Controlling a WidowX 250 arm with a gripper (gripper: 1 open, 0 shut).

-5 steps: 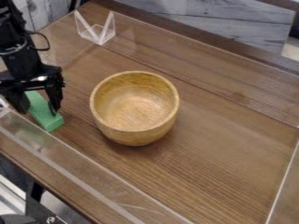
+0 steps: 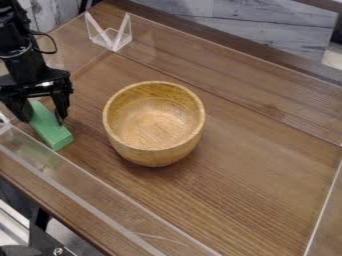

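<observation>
A green block [image 2: 51, 134] lies on the wooden table at the left, beside a wooden bowl [image 2: 154, 124]. The black gripper [image 2: 38, 104] is over the block's upper end, its fingers open around or just above it; whether they touch it cannot be told. The arm comes in from the left edge.
A clear V-shaped plastic piece [image 2: 108, 33] stands at the back left. The table's right [image 2: 261, 170] is clear, with a marbled wall behind. A pale, clear edge runs along the front left.
The gripper has shifted slightly up and to the left. The block and bowl look in about the same places.
</observation>
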